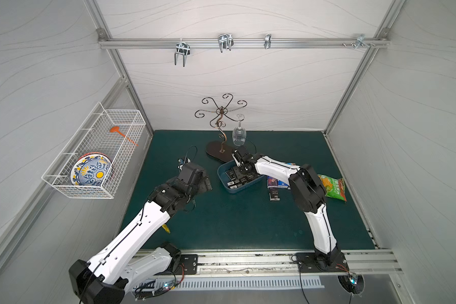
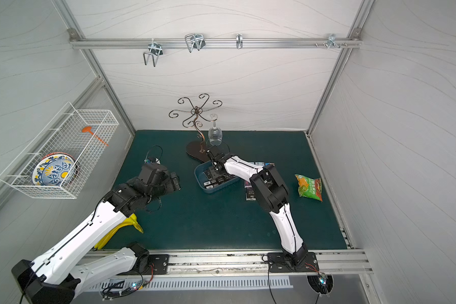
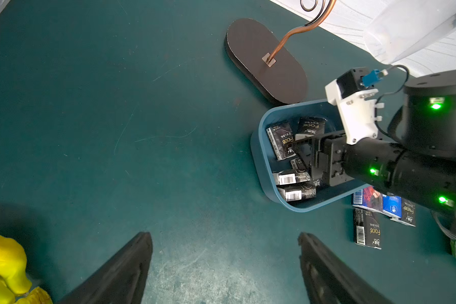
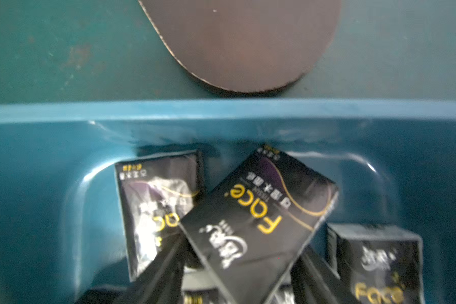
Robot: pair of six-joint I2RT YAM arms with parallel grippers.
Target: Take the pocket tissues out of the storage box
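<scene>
The blue storage box [image 3: 262,152] holds several black pocket tissue packs [image 3: 280,139]. My right gripper is down in the box, open, its fingertips either side of a tilted black pack [image 4: 258,212]; more packs lie beside and under it. A few packs [image 3: 367,228] lie on the mat just right of the box. My left gripper hangs open over the bare mat to the left of the box, nothing between its fingers.
A metal stand [image 1: 217,149] with a hanging glass [image 1: 239,135] stands behind the box. A green snack bag [image 1: 331,187] lies at right, yellow bananas [image 2: 116,228] at front left, and a wire basket [image 1: 60,179] hangs on the left wall.
</scene>
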